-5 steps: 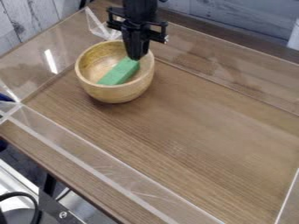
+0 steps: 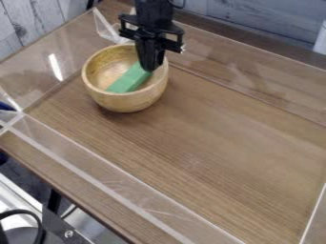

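Observation:
A light wooden bowl (image 2: 103, 98) sits on the table at the upper left of the view. Inside it lies a green block (image 2: 130, 80). My dark gripper (image 2: 151, 63) reaches down from the top into the back right of the bowl, at the upper end of the block. Its fingertips are small and dark here, and whether anything is between them cannot be made out.
The wooden tabletop (image 2: 216, 162) is clear to the right and in front of the bowl. Clear tape or plastic strips run along the left side. A black cable (image 2: 38, 219) lies at the lower left corner.
The gripper has shifted very slightly within the same spot at the bowl's back right. The bowl and block look much the same.

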